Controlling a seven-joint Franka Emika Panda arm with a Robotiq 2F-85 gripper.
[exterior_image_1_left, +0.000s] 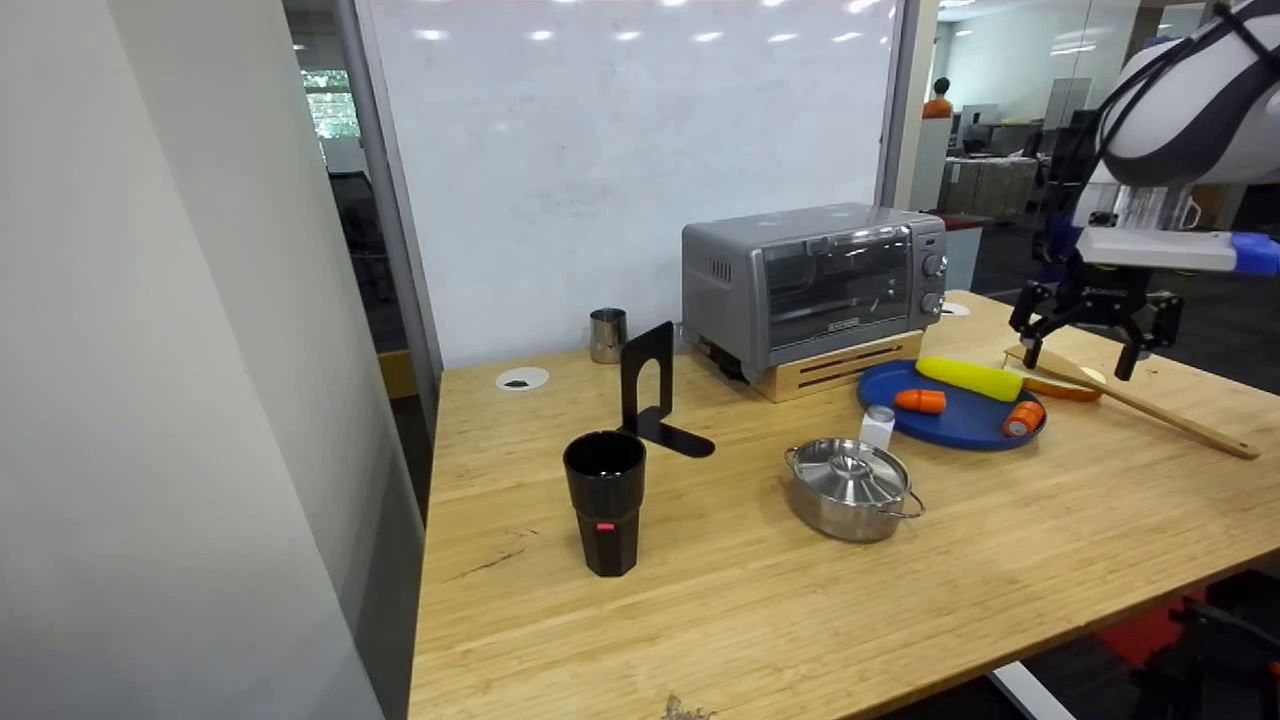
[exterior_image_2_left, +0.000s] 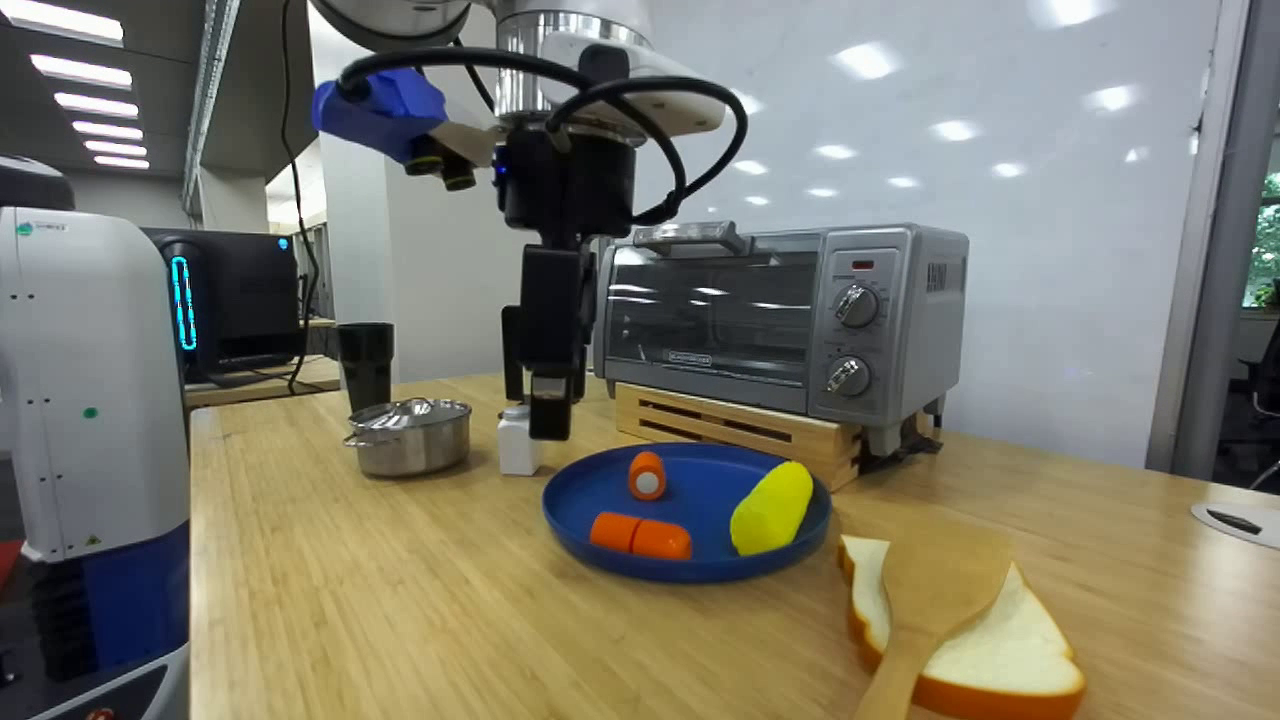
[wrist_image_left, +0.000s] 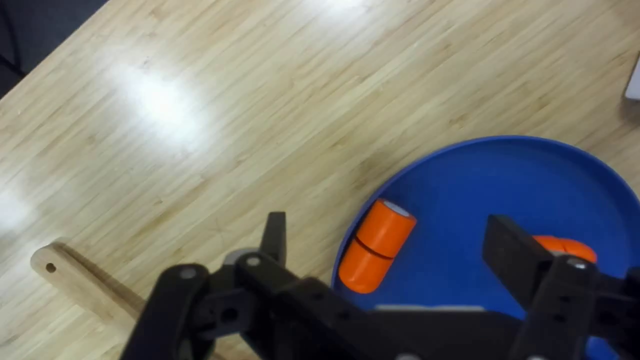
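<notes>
My gripper is open above the blue plate (wrist_image_left: 522, 180), its fingers wide apart with nothing between them touching. Below, inside the plate's rim, lies an orange carrot piece (wrist_image_left: 378, 246), seen between the two fingers in the wrist view. A second orange piece (exterior_image_2_left: 647, 475) rests farther in on the plate, partly covered by a finger in the wrist view. The yellow corn-like vegetable (exterior_image_2_left: 771, 509) lies at the plate's other side. In exterior view 1 the gripper (exterior_image_1_left: 1077, 360) hangs over the plate's right side.
A wooden spatula (exterior_image_2_left: 948, 582) lies across a bread slice (exterior_image_2_left: 1008, 660) beside the plate. Near it stand a white bottle (exterior_image_2_left: 518, 444), a lidded pot (exterior_image_1_left: 848, 490) and the toaster oven (exterior_image_1_left: 816, 288). A black cup (exterior_image_1_left: 606, 498) is farther off. The table's front is clear.
</notes>
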